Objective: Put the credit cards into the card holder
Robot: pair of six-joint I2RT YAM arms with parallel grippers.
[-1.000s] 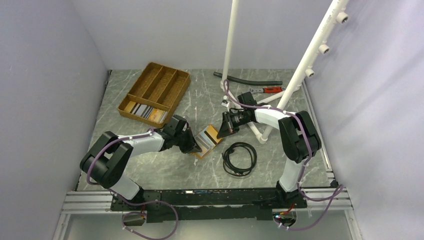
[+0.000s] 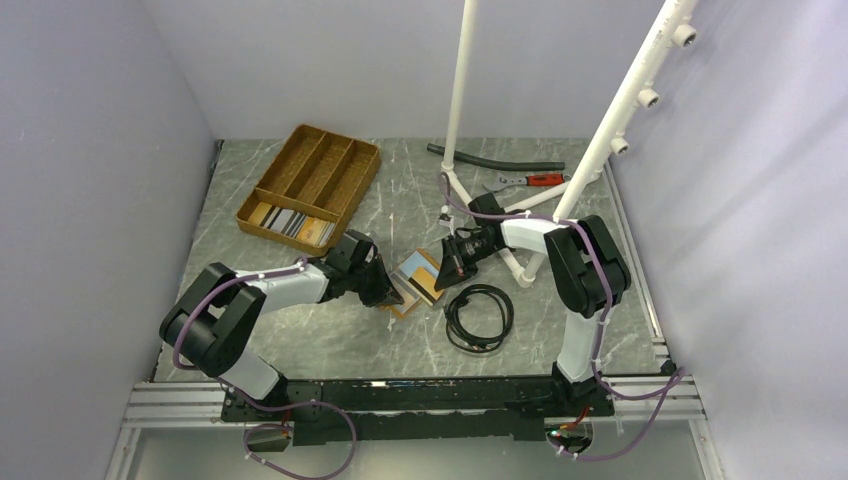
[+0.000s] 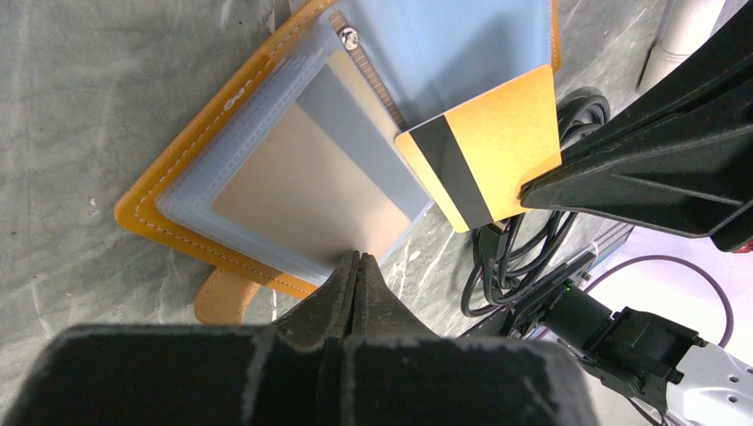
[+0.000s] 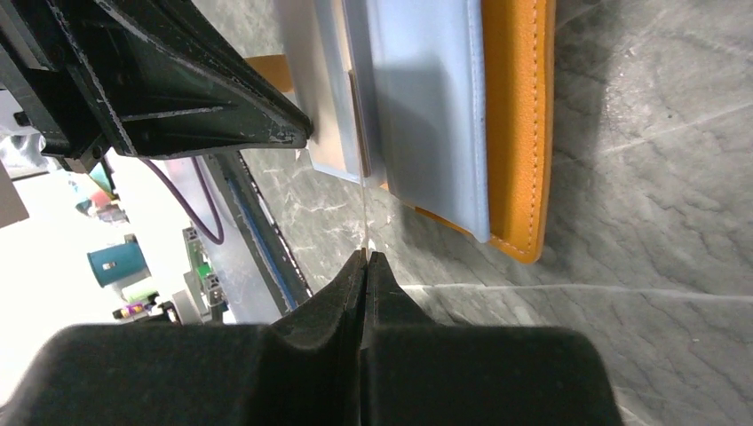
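The open card holder (image 3: 191, 169), tan leather with clear sleeves, lies on the table between both arms. One sleeve shows a beige-and-grey card (image 3: 302, 173) inside. My left gripper is shut at the front edge of that sleeve; whether the edge is pinched between its tips is hard to see. A yellow card with a black stripe (image 3: 497, 133) is held by one edge in my right gripper, tilted above the holder's middle. From the right wrist the card shows only as a thin edge-on line.
A wicker organizer (image 2: 312, 180) at the back left holds several cards (image 2: 292, 224) in its front compartment. Coiled black cable (image 2: 479, 318) lies close to the right of the holder. White pipes (image 2: 458, 90), a wrench (image 2: 530, 181) and a dark tube (image 2: 500, 163) occupy the back right.
My right gripper moved forward and slightly left with the yellow card, from the holder's far right side to nearer its middle. The left arm has stayed still.
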